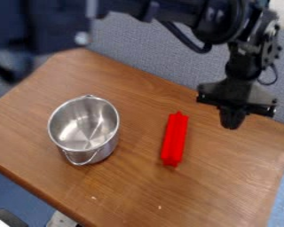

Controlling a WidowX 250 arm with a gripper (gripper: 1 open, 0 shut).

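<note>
My gripper (232, 115) hangs over the back right of the wooden table (132, 195), shut, with nothing visible between its dark fingers. It is to the right of and slightly behind a red bar-shaped object (176, 139), apart from it. A metal pot (84, 130) with wire handles stands upright at the left, empty.
A light blue strip (280, 199) lies at the right edge. A grey speckled panel (132, 53) runs behind the table. The middle and front of the table are clear, apart from the red object.
</note>
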